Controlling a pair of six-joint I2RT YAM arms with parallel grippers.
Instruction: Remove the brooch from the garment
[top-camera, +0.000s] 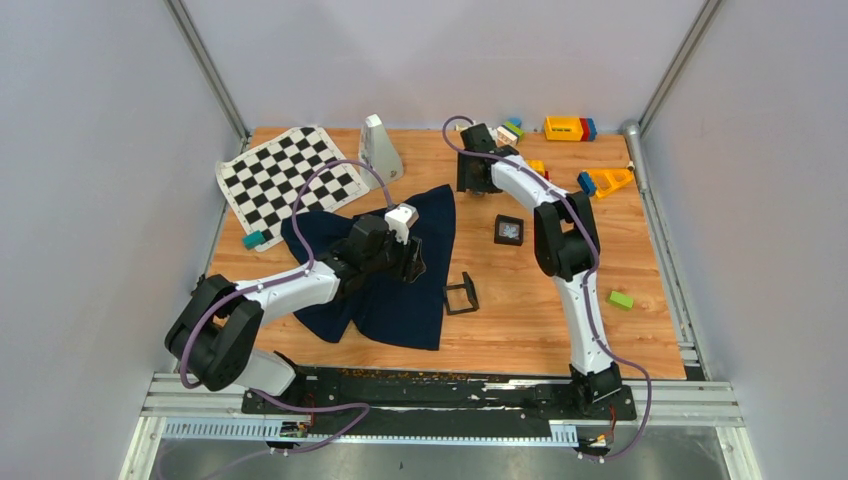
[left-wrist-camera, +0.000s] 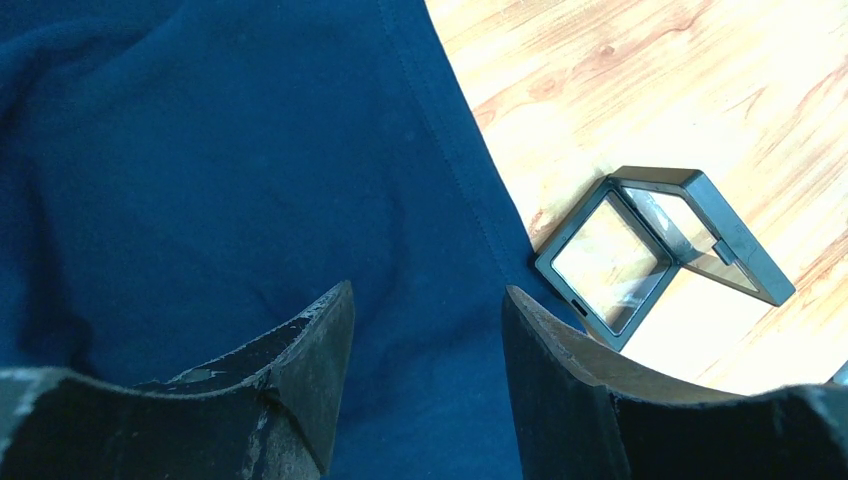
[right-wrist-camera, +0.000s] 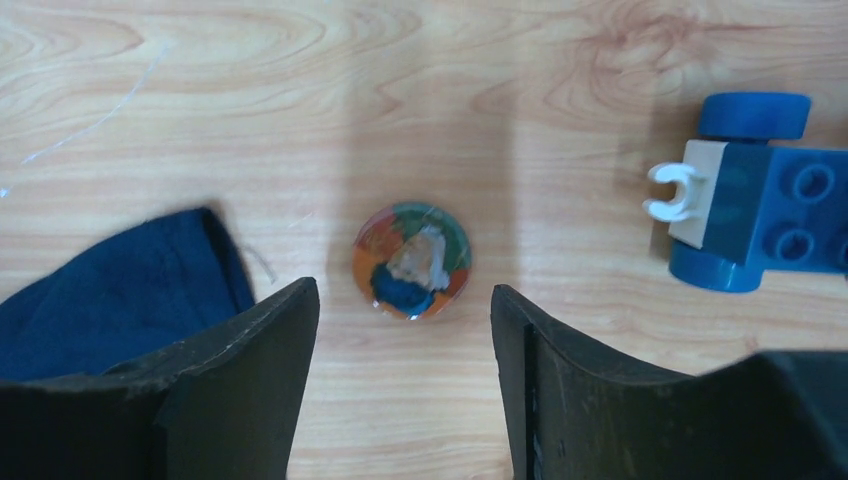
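Observation:
A round, many-coloured brooch (right-wrist-camera: 411, 260) lies flat on the bare wood in the right wrist view, apart from the garment. Above it my right gripper stands part open, with the brooch showing between and beyond its fingertips and nothing held. The dark navy garment (top-camera: 405, 310) is spread on the left and middle of the table; one corner of it appears at the left of the right wrist view. Over the cloth hovers my left gripper, open and empty, with plain navy fabric (left-wrist-camera: 230, 200) below it.
Right of the garment sit an open black frame box (top-camera: 461, 297) and a closed black box (top-camera: 509, 230). A chequered board (top-camera: 290, 185) and a white stand (top-camera: 379, 150) are at the back left. Toy bricks (top-camera: 570, 128) line the back right; a green brick (top-camera: 620, 299) lies at the right.

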